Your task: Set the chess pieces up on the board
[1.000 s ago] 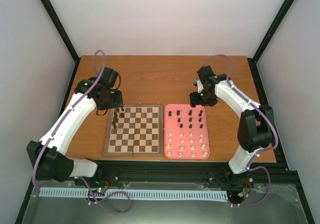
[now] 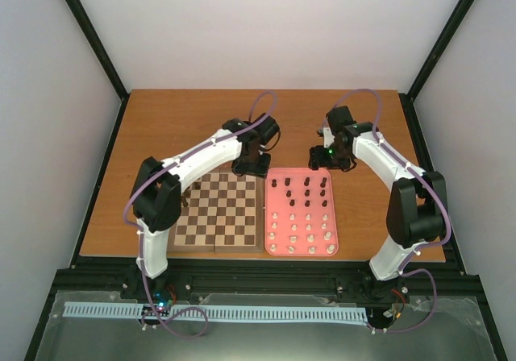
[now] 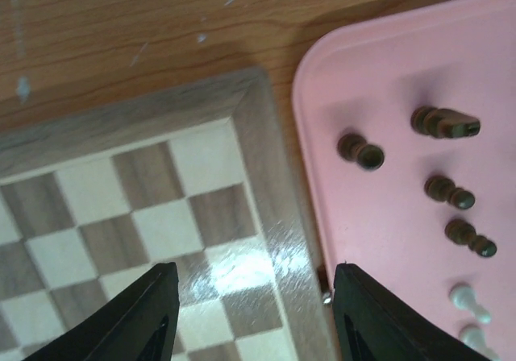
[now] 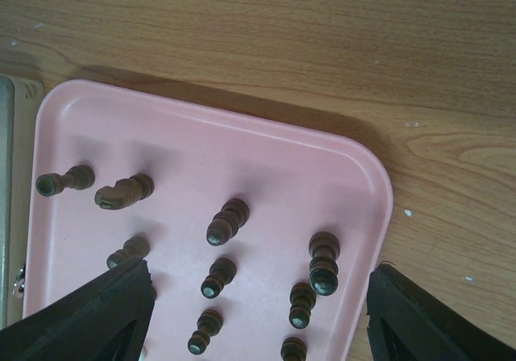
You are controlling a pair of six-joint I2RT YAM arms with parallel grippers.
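Note:
The chessboard point(image 2: 213, 216) lies left of centre, with several dark pieces point(image 2: 185, 197) at its far left corner, partly hidden by the left arm. Beside it is a pink tray point(image 2: 301, 229) of dark pieces point(image 2: 307, 192) at the back and white pieces point(image 2: 310, 238) at the front. My left gripper hangs above the board's back right corner, its fingers apart and nothing between them. A dark piece point(image 3: 360, 151) stands in the tray's corner near it. Over the tray's back right part, my right gripper is open and empty, above upright dark pieces point(image 4: 324, 263).
Bare wooden table point(image 2: 201, 115) stretches behind the board and tray. A narrow gap separates the board's frame from the tray rim point(image 3: 303, 127). Both grippers are near the tray's back edge, with some room between them.
My left arm has swept right, from the board's far left corner to its right edge near the tray. The right arm has shifted only slightly. The board and tray have stayed in place.

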